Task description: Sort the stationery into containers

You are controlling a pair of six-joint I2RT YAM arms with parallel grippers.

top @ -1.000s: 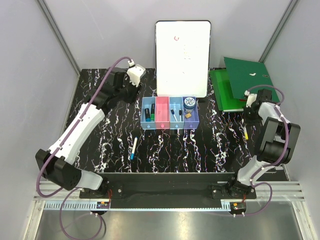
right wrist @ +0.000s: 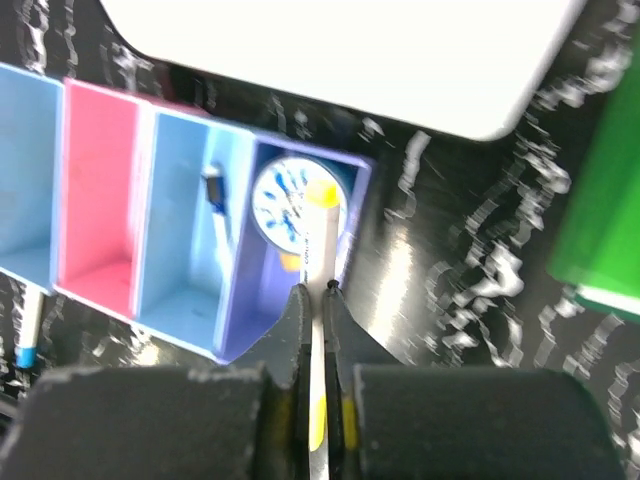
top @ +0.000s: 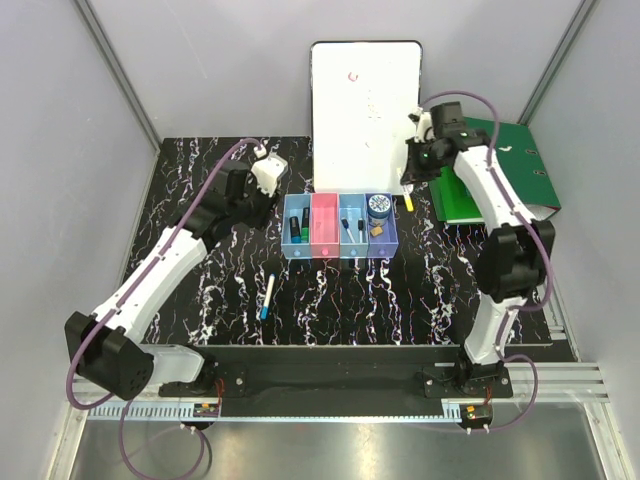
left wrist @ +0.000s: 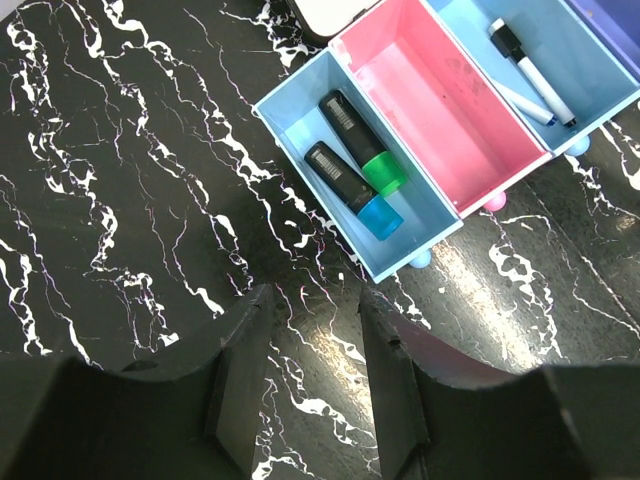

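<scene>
My right gripper is shut on a white marker with yellow ends (right wrist: pixel 319 240); in the top view this marker (top: pixel 408 197) hangs just right of the organizer. The purple compartment (right wrist: pixel 247 300) holds a round patterned tin (top: pixel 379 206) and a small tan block (top: pixel 376 231). Two white pens (left wrist: pixel 535 85), one with a black cap and one with a blue end, lie in the right light-blue compartment (top: pixel 352 250). In the left light-blue one are two thick black markers, one with a green cap (left wrist: pixel 384 173), one with a blue cap (left wrist: pixel 380 216). The pink compartment (left wrist: pixel 450 100) is empty. My left gripper stands open, nothing between its fingers, left of the organizer.
A white marker with a blue end (top: pixel 267 297) lies on the dark marbled table in front. Behind the organizer stands a whiteboard (top: pixel 366 115). Green folders (top: pixel 515 165) lie at the back right, partly under the right arm. The front right of the table is clear.
My right arm has swept left from the far right, past the green folders, carrying the yellow-ended marker towards the organizer. The left arm has shifted only slightly.
</scene>
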